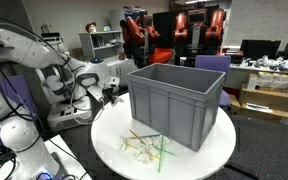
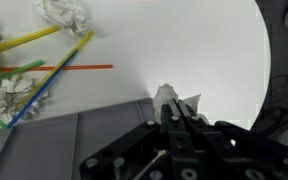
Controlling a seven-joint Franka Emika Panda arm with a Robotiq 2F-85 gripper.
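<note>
In the wrist view my gripper is shut, with crumpled white paper showing on both sides of its fingertips. The exterior view has the gripper raised over the left part of the round white table, left of the large grey bin. Several crumpled paper pieces and colored straws lie on the table in front of the bin. The wrist view also shows paper balls among yellow, red, green and blue straws at left.
Part of the bin fills the lower left of the wrist view. Bare tabletop lies to the right, ending at a curved edge. Behind the table stand a purple chair and cardboard boxes.
</note>
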